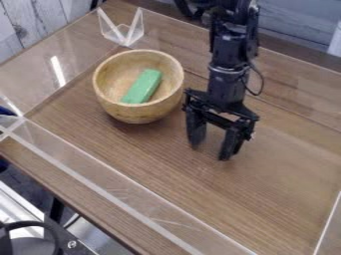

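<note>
My black gripper hangs low over the wooden table, just right of a tan bowl, its fingers spread open with nothing seen between them. A green block lies tilted inside the bowl. Whether the fingertips touch the table is unclear.
A clear, angular plastic piece sits at the back left. Bare tabletop fills the front and the right side. A black cable curls at the lower left, near the table's edge.
</note>
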